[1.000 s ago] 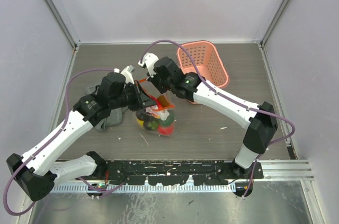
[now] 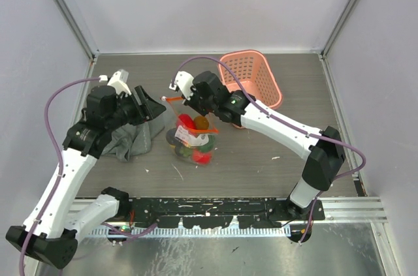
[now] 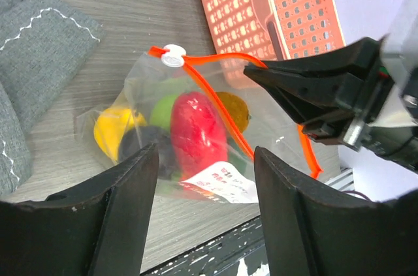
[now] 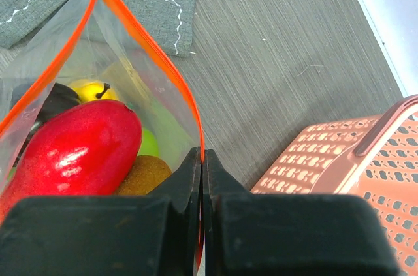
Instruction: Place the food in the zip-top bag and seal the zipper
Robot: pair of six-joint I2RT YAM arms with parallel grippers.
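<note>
A clear zip top bag (image 2: 176,111) with an orange zipper (image 3: 215,101) stands mid-table, its mouth wide open. Inside lie a red mango-like piece (image 4: 78,149), a brown piece (image 4: 145,174), a yellow piece (image 3: 116,127), a dark piece (image 3: 147,148) and green ones. The white slider (image 3: 174,56) sits at one end of the zipper. My right gripper is shut on the orange-edged rim of the bag. To the left of the bag, my left gripper (image 2: 160,107) stands open and apart from it, nothing between its fingers.
A pink perforated basket (image 2: 256,77) stands behind and right of the bag. A folded grey cloth (image 2: 130,139) lies under and beside the left arm. Bare table (image 2: 268,165) extends to the front right.
My left gripper has opened and moved left, away from the bag. The bag's mouth has spread wider. My right gripper keeps its grip and has barely moved.
</note>
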